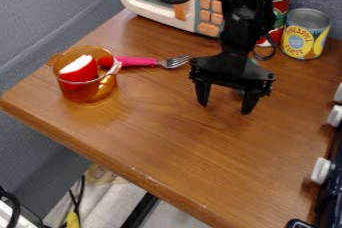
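My black gripper (225, 99) hangs low over the middle-right of the wooden table, its two fingers apart with nothing seen between them. To its left lie an orange cup (84, 90) holding a red-and-white piece (78, 70) and a fork (154, 62) with a pink handle.
A toy microwave (160, 2) stands at the back. A yellow-labelled can (303, 40) and a red can (275, 22), partly hidden by my arm, are at the back right. A dark appliance with white knobs (325, 187) borders the right edge. The front-middle of the table is clear.
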